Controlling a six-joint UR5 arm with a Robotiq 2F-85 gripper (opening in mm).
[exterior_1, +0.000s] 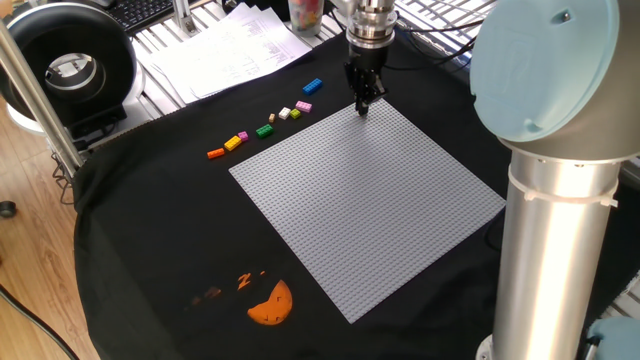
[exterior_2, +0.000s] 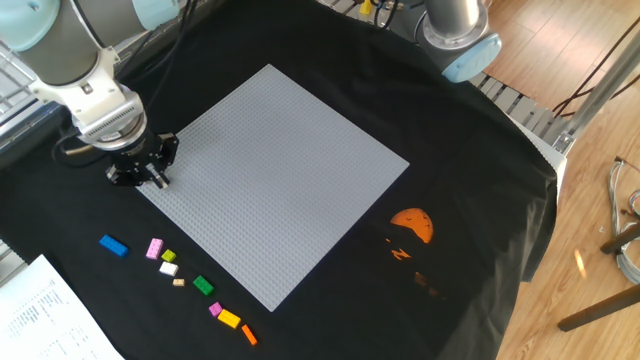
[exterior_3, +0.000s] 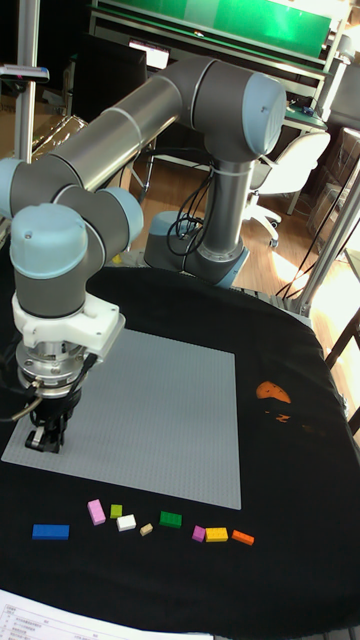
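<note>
The grey studded baseplate (exterior_1: 370, 210) lies bare on the black cloth. My gripper (exterior_2: 155, 180) is low over one corner of it, pointing down; whether its tips touch the plate cannot be made out. In the third exterior view the black gripper (exterior_3: 45, 439) covers that corner, and no brick shows at its fingers, though the gap between them is too small to read. Along one side of the plate lie loose bricks: a blue one (exterior_2: 114, 245), a pink one (exterior_2: 154, 248), a white one (exterior_2: 169, 268), a green one (exterior_2: 203, 285), a yellow one (exterior_2: 229, 318) and an orange one (exterior_2: 249, 334).
Lime (exterior_2: 168, 256), tan (exterior_2: 178, 282) and purple (exterior_2: 215, 310) bricks lie among the others. Paper sheets (exterior_1: 225, 50) rest beyond the bricks. An orange print (exterior_1: 270, 303) marks the cloth. The arm's base column (exterior_1: 555, 260) stands beside the plate.
</note>
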